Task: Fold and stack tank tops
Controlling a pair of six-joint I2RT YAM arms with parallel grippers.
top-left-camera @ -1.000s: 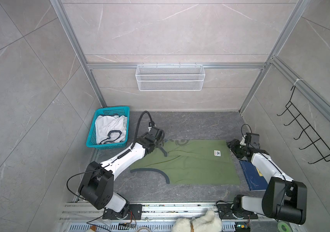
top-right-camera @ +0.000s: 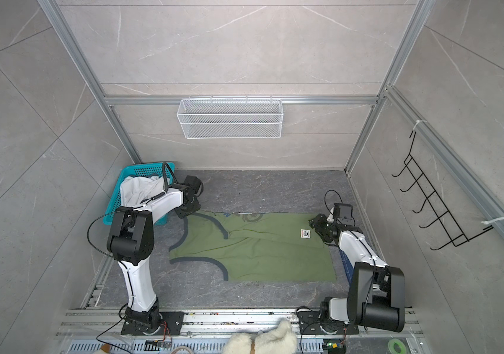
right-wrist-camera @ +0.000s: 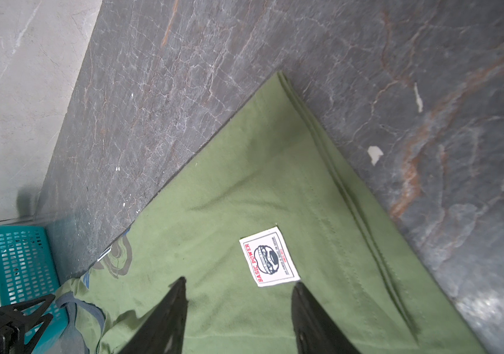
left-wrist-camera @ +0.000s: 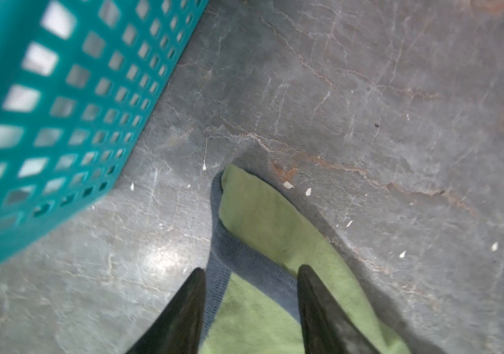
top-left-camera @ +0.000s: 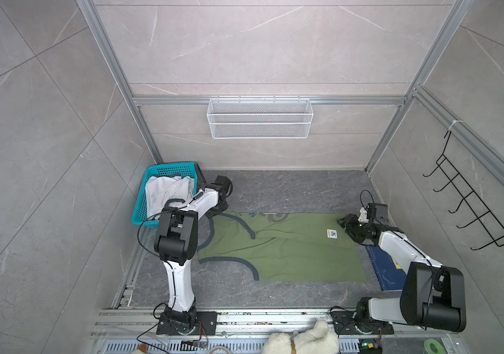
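Observation:
A green tank top with dark grey trim lies spread on the grey floor, shoulders to the left and hem to the right. Over its upper left shoulder strap my left gripper hangs part open, and the strap shows between and beyond its fingers. No grip on the cloth shows. My right gripper stands open above the hem end, close to the white printed label; its fingers hold nothing. The hem corner lies flat beyond those fingers, two layers slightly offset.
A teal basket holding white and grey cloth stands close left of my left gripper. A dark blue flat item lies right of the hem, partly under the right arm. Bare floor stretches behind the top.
My left gripper has swung left, from above the armhole to the shoulder strap near the basket. The right gripper has shifted slightly left towards the hem. The tank top lies about the same.

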